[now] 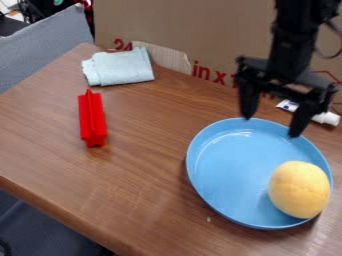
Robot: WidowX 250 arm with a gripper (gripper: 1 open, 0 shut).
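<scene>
My black gripper [273,110] hangs open, slightly blurred, above the back rim of a blue plate [234,175], with nothing seen between its fingers. A yellow round object [299,189] rests on the plate's right part. A red bar-shaped object [92,118] lies on the left of the wooden table [107,190].
A folded pale cloth [118,68] lies at the back left. A white tube [325,118] is partly hidden behind my gripper at the right. A cardboard panel [201,25] stands along the back. The table's middle and front left are clear.
</scene>
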